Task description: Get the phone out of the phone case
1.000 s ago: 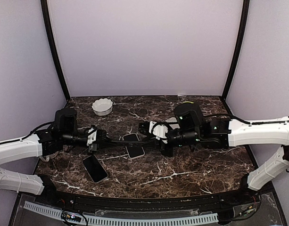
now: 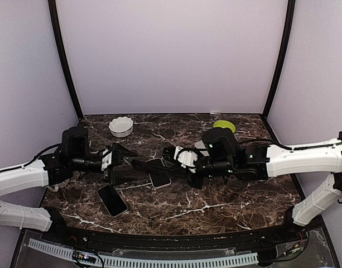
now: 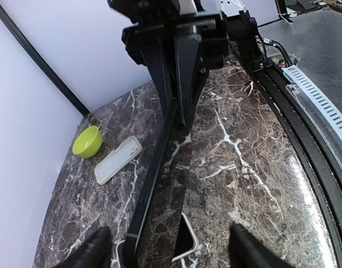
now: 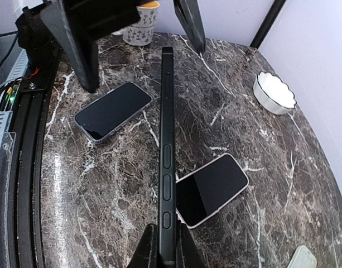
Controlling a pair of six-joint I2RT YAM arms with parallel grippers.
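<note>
A slim black phone case hangs edge-on above the table, its row of side buttons facing the right wrist camera. Whether a phone is inside cannot be told. In the left wrist view, my right gripper is shut on the phone's right end. My left gripper is spread wide around the phone's left end, and its fingers stand clear on both sides. Below the case a white-rimmed phone lies flat on the marble table. Another dark phone rests at the table's front left.
A white scalloped bowl stands at the back left, a green bowl at the back right. A pale flat item lies near the green bowl. The front middle of the marble table is bare.
My left gripper has opened from around the phone's left end, its fingers spreading apart. The case now slants in the top view, while my right gripper still grips it.
</note>
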